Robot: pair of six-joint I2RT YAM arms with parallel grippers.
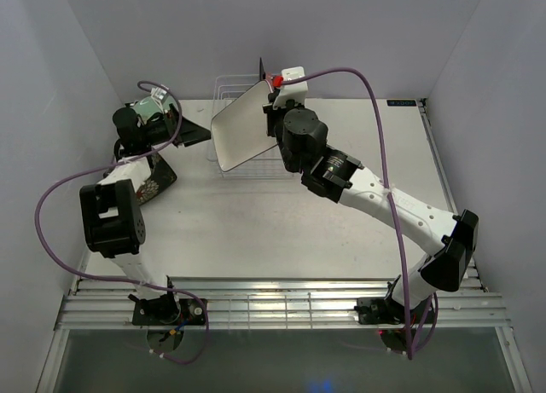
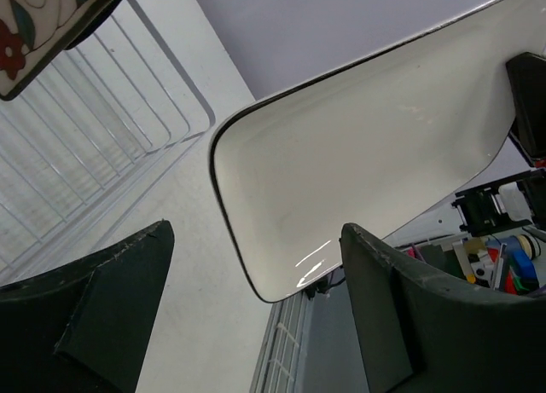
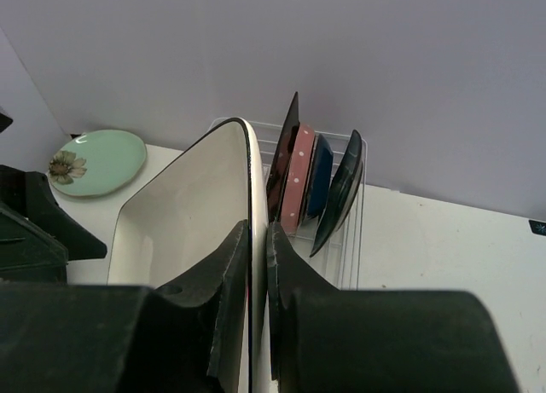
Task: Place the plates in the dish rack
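Observation:
A white square plate [image 1: 241,127] is held upright at a slant over the front of the wire dish rack [image 1: 217,167] by my right gripper, shut on its edge. My left gripper [image 1: 192,130] is open, just left of that plate, empty; in the left wrist view the plate [image 2: 350,146] faces it. Several plates stand upright in the rack's back part, among them a pink one [image 3: 299,176] and dark ones [image 3: 341,188].
A green plate [image 3: 98,158] lies at the back left, with a dark floral plate [image 1: 158,180] below it on the table. The table's right side [image 1: 388,146] is clear.

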